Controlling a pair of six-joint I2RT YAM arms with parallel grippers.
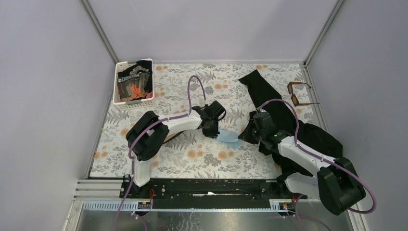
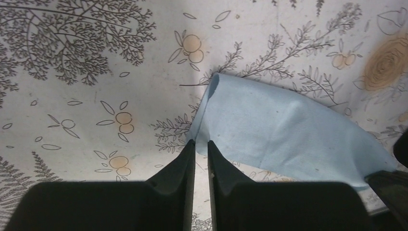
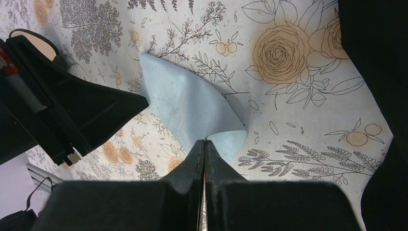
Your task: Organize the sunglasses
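Observation:
A light-blue cloth (image 2: 284, 125) lies on the floral table cover between my two grippers. My left gripper is slightly open, its fingertips at the cloth's left end with a narrow gap between them. My right gripper is shut on the cloth's near right edge, where the fabric folds over at the fingertips. Brown-framed sunglasses (image 1: 293, 93) lie with their temples spread near the right wall in the top view, well away from both grippers.
Under the left arm sits a partly hidden tan item with a dark rim (image 1: 173, 137). A white basket (image 1: 135, 104) holding dark and orange items stands at the back left. Black fabric (image 1: 327, 141) spreads over the right side, beneath the right arm. The cover's front middle is free.

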